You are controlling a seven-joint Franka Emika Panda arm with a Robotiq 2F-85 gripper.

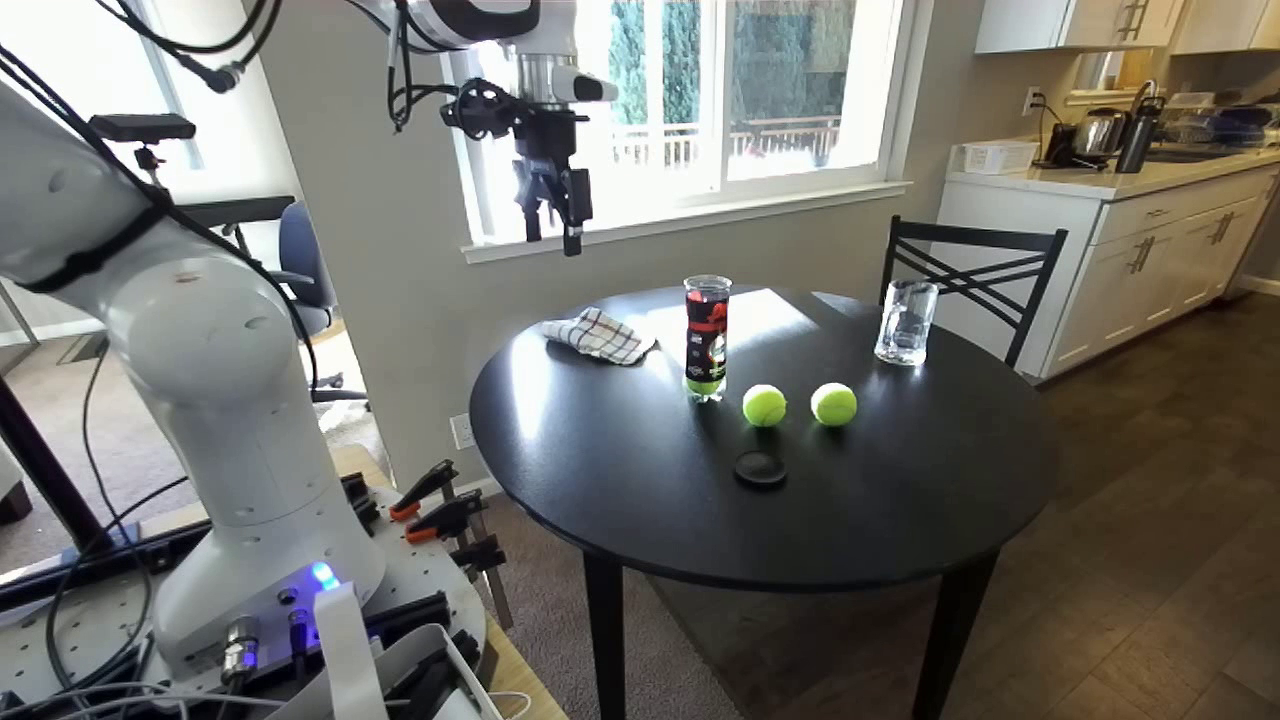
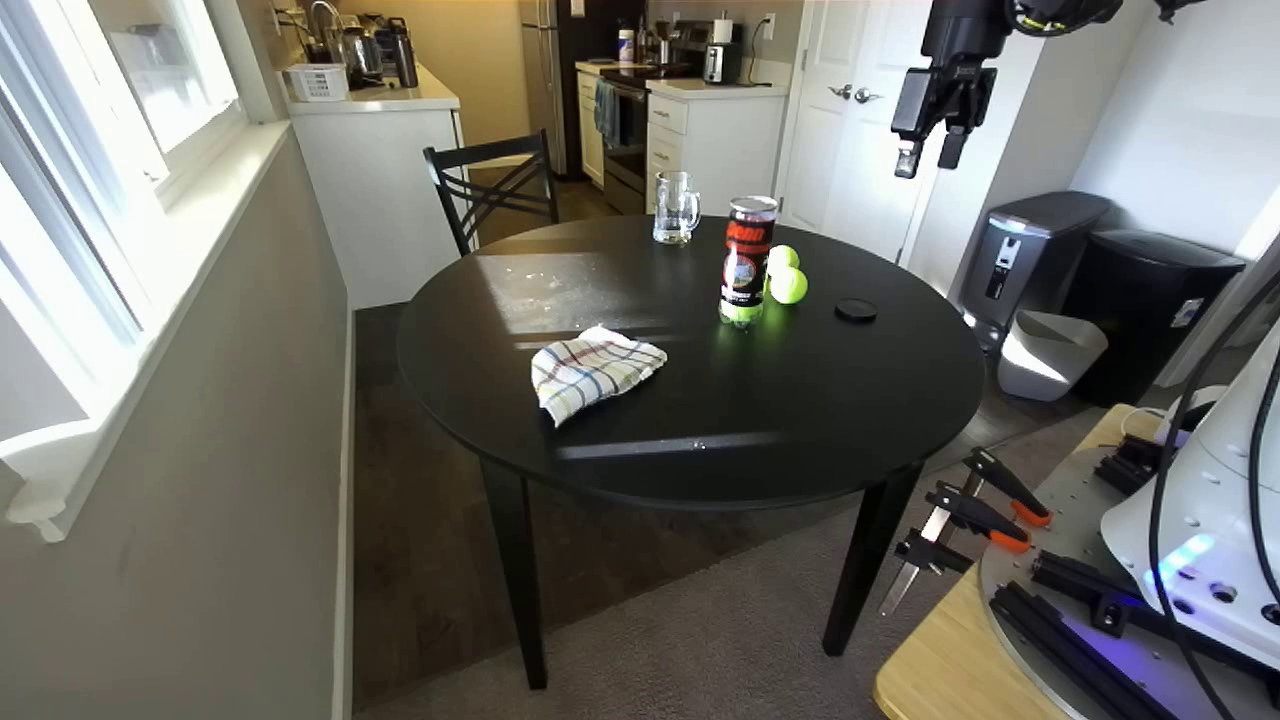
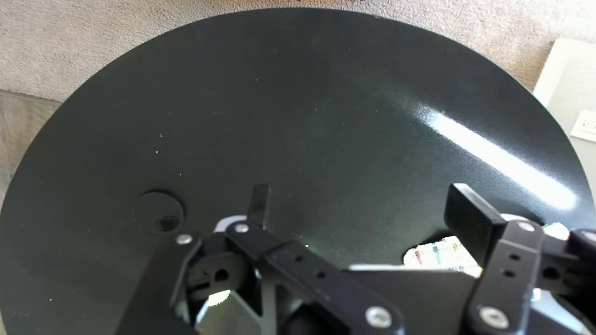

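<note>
My gripper (image 1: 553, 245) hangs high above the black round table (image 1: 600, 504), its fingers spread with nothing between them. On the table stands an upright clear tennis ball can (image 1: 707, 342) with a red and black label and a green ball at its bottom. Beside it lie two loose tennis balls, one (image 1: 764, 406) close to the can and another (image 1: 834, 404) farther right. A black round lid (image 1: 761, 468) rests flat in front of them. A checkered cloth (image 2: 590, 370) lies crumpled toward the window side; the wrist view shows part of that cloth (image 3: 444, 255) beneath a finger.
A clear glass mug (image 2: 675, 209) stands at the table's far side, near a black chair (image 1: 978, 270). The window sill (image 1: 708, 216) runs along the wall behind. Much of the table's near part is bare.
</note>
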